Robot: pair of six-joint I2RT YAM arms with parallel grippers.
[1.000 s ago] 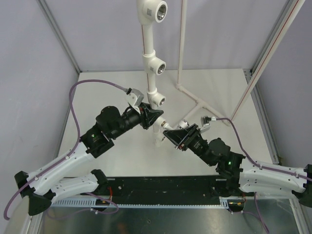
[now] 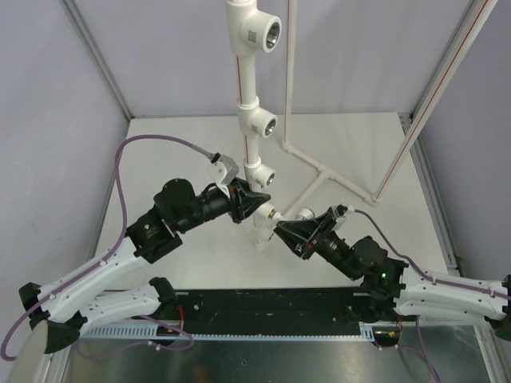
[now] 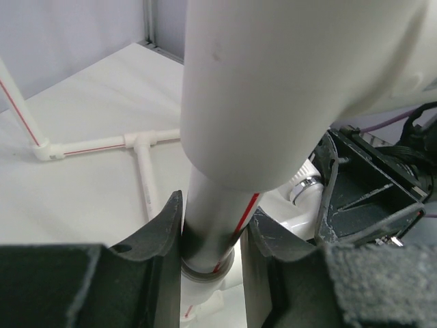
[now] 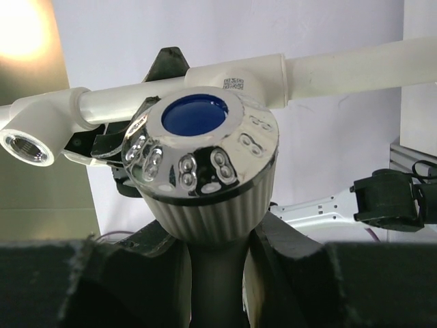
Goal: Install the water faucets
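A white vertical PVC column (image 2: pixel 248 80) carries several side sockets with metal inserts. My left gripper (image 2: pixel 251 201) is at its lower part; the left wrist view shows the white pipe (image 3: pixel 216 219) between its fingers. My right gripper (image 2: pixel 289 231) is at a lower fitting beside it. In the right wrist view a chrome faucet knob (image 4: pixel 201 157) with a blue cap (image 4: pixel 194 114) sits at my right gripper's fingers, in front of a socket tee (image 4: pixel 263 75); whether its threaded end is in a socket is hidden.
A thin white pipe frame (image 2: pixel 323 171) stands behind on the white board (image 2: pixel 168 247), with an upright at the right. The board is clear to the left. A dark strip runs along the front edge.
My right gripper has moved slightly toward the front and right. My left gripper and the column have shifted slightly right and down.
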